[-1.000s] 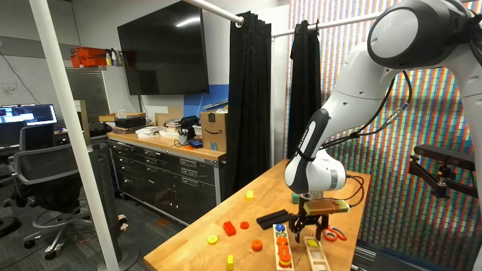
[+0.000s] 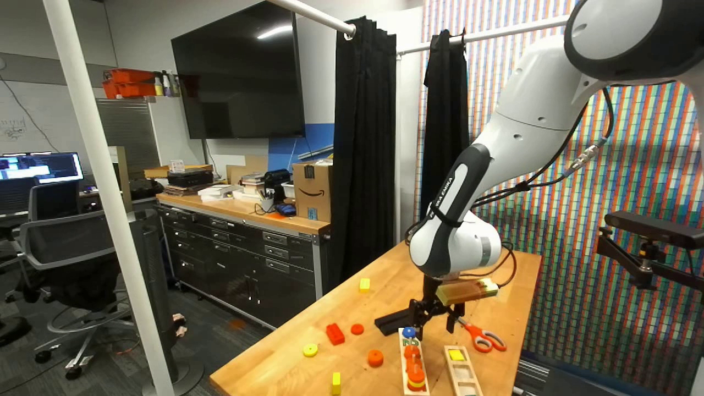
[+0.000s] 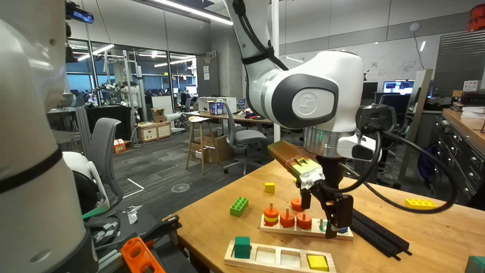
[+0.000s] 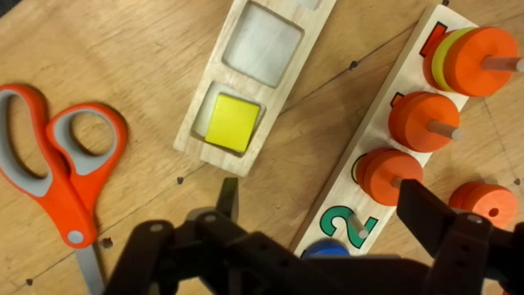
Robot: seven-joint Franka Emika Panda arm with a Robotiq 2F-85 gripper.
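My gripper is open and empty, held above the table; in the wrist view its fingers reach over the ring board (image 4: 339, 179). That long board has pegs, some stacked with orange rings (image 4: 425, 120) and one stack with a yellow ring between. The peg by the green 2 is bare, and a blue ring (image 4: 325, 247) at the board's end is partly hidden by the gripper. A wooden tray (image 3: 266, 254) with square recesses lies alongside. One end recess holds a yellow block (image 4: 232, 122), slightly askew; a green block (image 3: 242, 247) stands at the other end.
Orange scissors (image 2: 487, 340) lie beside the tray. A black rail piece (image 3: 377, 232) is behind the ring board. Loose on the table are a red brick (image 2: 335, 334), a yellow ring (image 2: 310, 350), a green brick (image 3: 239, 206) and a yellow brick (image 3: 420, 204).
My gripper has moved left in exterior view 1, from between the tray and the ring board to nearer the ring board's blue-ring end. The table objects look unmoved.
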